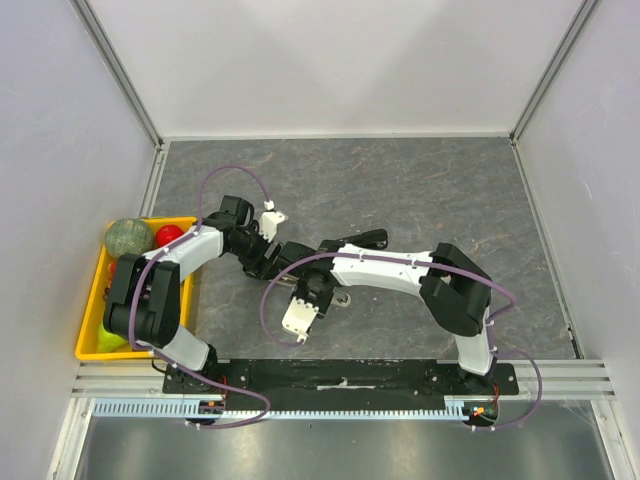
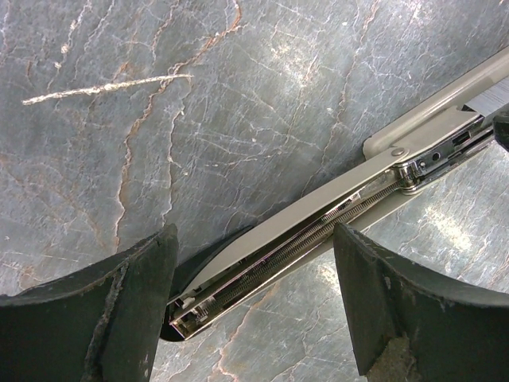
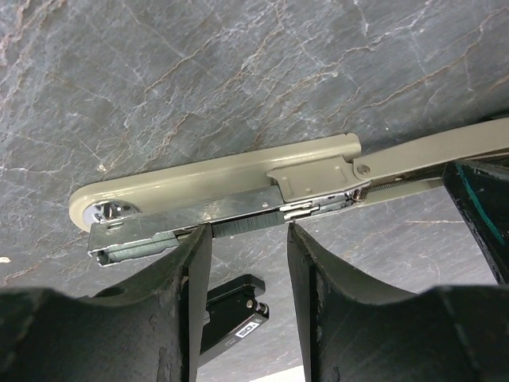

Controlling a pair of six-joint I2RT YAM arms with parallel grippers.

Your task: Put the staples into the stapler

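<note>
An open beige stapler lies on the grey table, its spring-loaded channel [image 2: 294, 247] seen in the left wrist view. A strip of staples [image 3: 246, 225] shows in the metal magazine [image 3: 231, 205]. My left gripper is open over the free end of the spring-loaded channel. My right gripper hovers at the magazine, its fingers parted, the staples visible between the tips; whether it touches them I cannot tell. In the top view both arms largely hide the stapler.
A black device [image 3: 231, 318] lies beside the stapler, and shows behind the right arm in the top view. A yellow bin [image 1: 90, 330] of vegetables stands at the left. The back and right of the table are mostly free.
</note>
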